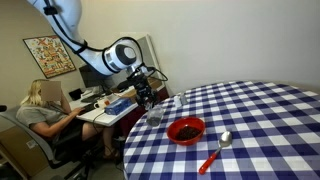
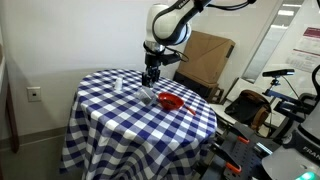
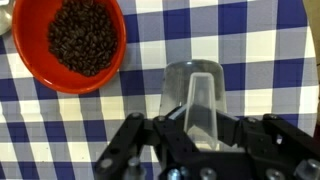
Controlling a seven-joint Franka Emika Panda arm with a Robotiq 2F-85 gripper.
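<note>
A clear container, perhaps a cup or jug, hangs below my gripper at the left side of the table. In the wrist view, its see-through body and a pale upright strip like a handle run in between the dark fingers, which are shut on it. Whether its base touches the cloth is hard to tell. Close by stands a red bowl holding dark beans; the container is beside it, not over it.
A spoon with a red handle lies right of the bowl on the blue checked tablecloth. Farther back is a small white bottle. A person sits at a desk beyond the table's left side.
</note>
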